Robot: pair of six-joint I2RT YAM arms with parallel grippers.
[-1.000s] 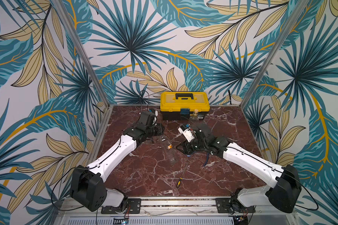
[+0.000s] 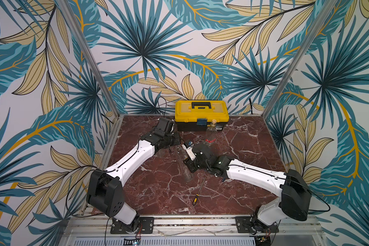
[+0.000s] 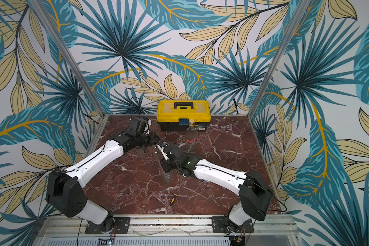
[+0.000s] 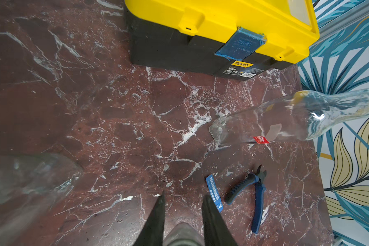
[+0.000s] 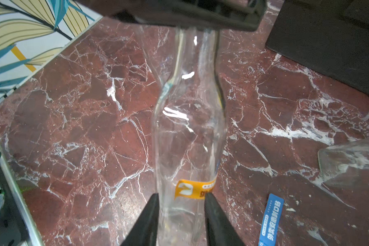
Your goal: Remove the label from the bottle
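Observation:
A clear glass bottle (image 5: 188,123) leans across the middle of the table, an orange label (image 5: 194,189) on its lower body. Its neck (image 4: 183,235) is between the fingers of my left gripper, which is shut on it; another clear glass bottle (image 4: 24,184) blurs at the left of that view. In the right wrist view my right gripper has its fingers apart, in line with the label's height on the glass. Whether they touch the bottle cannot be told. From above, my right hand covers the label.
A yellow and black toolbox (image 2: 201,112) stands at the back, with another clear bottle (image 4: 270,119) in front of it. Blue pliers (image 4: 256,196) and a small blue strip (image 4: 214,192) lie nearby. A screwdriver (image 2: 196,198) lies toward the front; the front left is clear.
My right gripper has moved left to the bottle, and its hand now hides the orange label from above. The left arm has shifted a little to the right and toward the back.

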